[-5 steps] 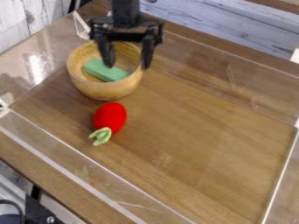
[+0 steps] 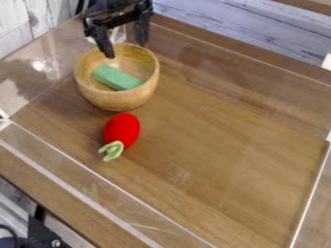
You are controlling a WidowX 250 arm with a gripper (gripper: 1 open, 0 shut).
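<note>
My gripper is at the top of the view, open, above the back of a wooden bowl. Inside the bowl lies a green block. In front of the bowl, on the table, lies a red vegetable with a green stem, like a pepper or radish.
The wooden table is clear across its middle and right. Its left edge runs diagonally at the lower left, with dark objects beyond it. A white wall shows at the upper left.
My gripper has moved up and back, away from the bowl and the green block. The bowl, block and red vegetable look unmoved.
</note>
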